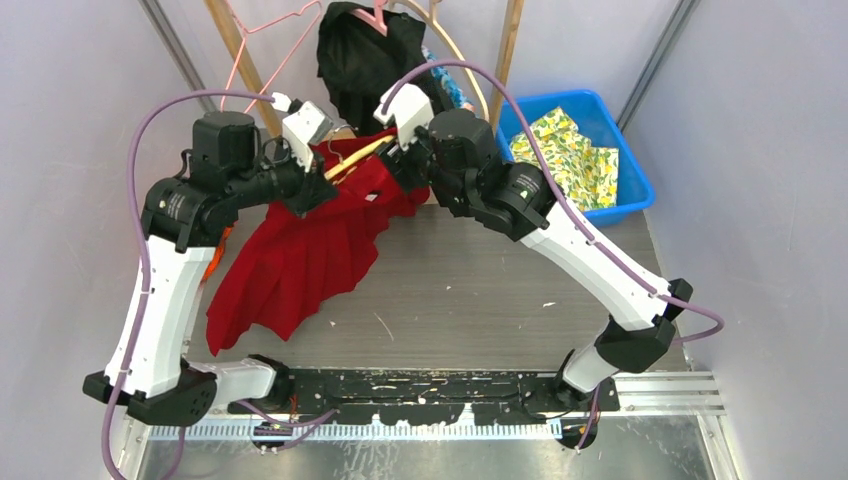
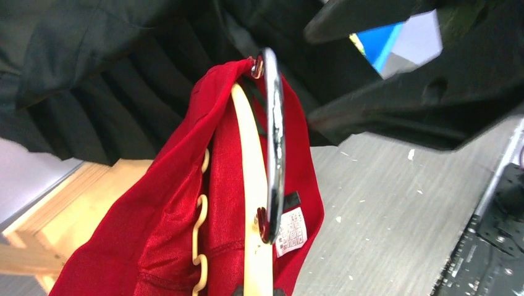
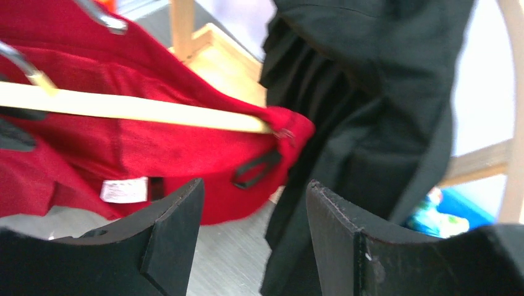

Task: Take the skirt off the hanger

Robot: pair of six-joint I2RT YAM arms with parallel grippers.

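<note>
The red skirt (image 1: pixel 320 245) hangs from a pale wooden hanger (image 1: pixel 360 158), its pleats spread down to the left. My left gripper is shut on the hanger's bar, with the metal hook (image 2: pixel 276 148) rising beside it. Near the bar's far end, the skirt's waistband (image 2: pixel 225 77) still wraps the tip. In the right wrist view that wrapped corner (image 3: pixel 293 126) lies just beyond my right gripper, whose fingers stand apart with nothing between them. A white label (image 3: pixel 123 190) shows inside the skirt.
A black garment (image 1: pixel 365 60) hangs close behind the right gripper. A blue bin (image 1: pixel 625 195) with yellow patterned cloth (image 1: pixel 575 150) stands at the right. Pink hangers (image 1: pixel 280 20) are at the back left. The grey floor in front is clear.
</note>
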